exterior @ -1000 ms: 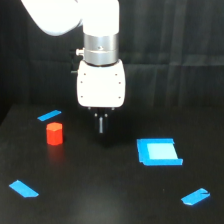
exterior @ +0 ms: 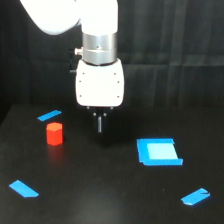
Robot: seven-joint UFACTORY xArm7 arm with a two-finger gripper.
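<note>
A small red hexagonal prism point(exterior: 54, 133) rests on the dark table at the left. Toward the right, a white square point(exterior: 160, 151) with a blue border lies flat on the tabletop. My gripper point(exterior: 100, 124) points downward between the two, below the white arm housing, apart from both. Its dark fingers blend into the black background, so their spacing is unclear. Nothing visible hangs from them.
Blue tape strips mark the table: one behind the prism, one at the front left point(exterior: 23, 188) and one at the front right point(exterior: 195, 197). Bare dark tabletop point(exterior: 105, 185) fills the front middle. A black curtain hangs behind.
The arm and gripper have shifted very slightly to the left. The red prism and the bordered square have not moved.
</note>
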